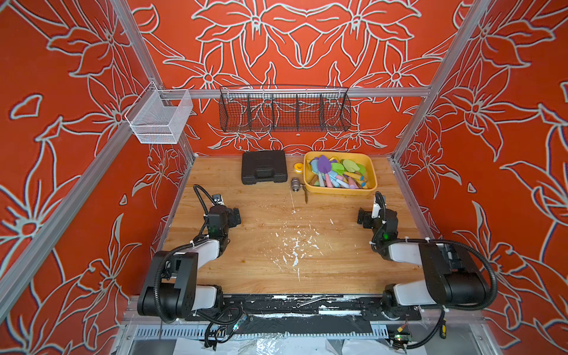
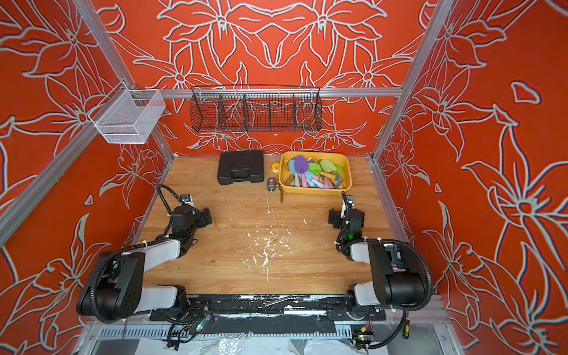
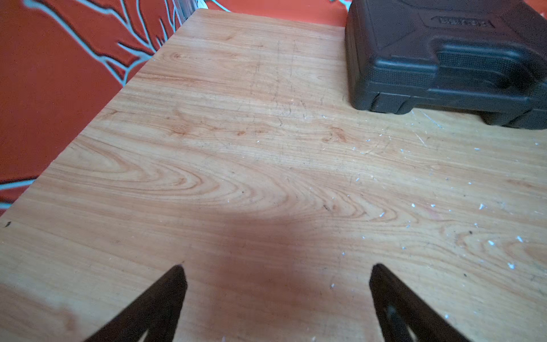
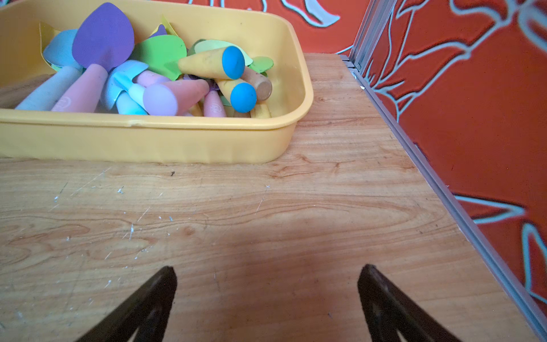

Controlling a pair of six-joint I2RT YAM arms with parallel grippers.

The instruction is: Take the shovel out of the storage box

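At the back right of the table, a yellow storage box holds a jumble of small shovels. One with a purple blade and pink handle leans on top at the left; a green blade and handles with blue ends lie to its right. Lower shovels are partly hidden under the upper ones. My right gripper hangs open above bare wood in front of the box, apart from it. Over the left side of the table my left gripper is open too, empty between its fingers.
A black case lies at the back, left of the box. Between them are a yellow ring, a metal piece and a thin dark tool. A wire basket hangs above. The table's middle is clear except for white flecks.
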